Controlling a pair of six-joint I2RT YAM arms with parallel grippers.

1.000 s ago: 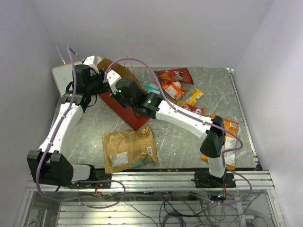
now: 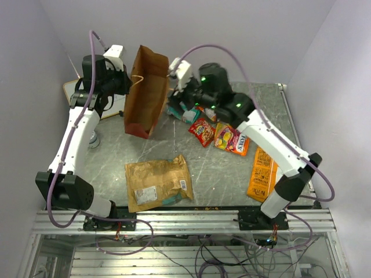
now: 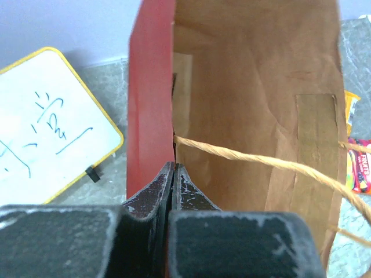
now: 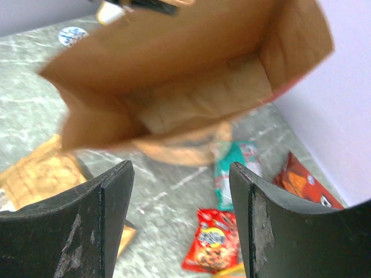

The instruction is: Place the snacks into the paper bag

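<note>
My left gripper is shut on the rim of the brown paper bag (image 2: 152, 87), at its red outer side. The bag stands slightly tilted, its mouth open and its inside bare where it shows. My right gripper stands open to the right of the bag, blurred in the top view, with nothing between its fingers. Lying on the table are a red snack packet (image 2: 202, 132), a colourful fruit-candy packet (image 2: 232, 139), a teal packet (image 2: 189, 114) and an orange packet (image 2: 263, 174). In the right wrist view a dark red packet (image 4: 304, 180) lies farther right.
A flat brown pouch (image 2: 157, 180) lies at the front left. Behind the left arm leans a whiteboard (image 3: 52, 124), and a small round can (image 2: 94, 139) stands beside that arm. Twisted rope handles (image 3: 261, 159) stick out from the bag. Bare table lies at front centre.
The right gripper has moved right, away from the bag's rim, and its arm now covers some snacks. The bag has swung more upright and its mouth shows wider. The left arm shifted slightly.
</note>
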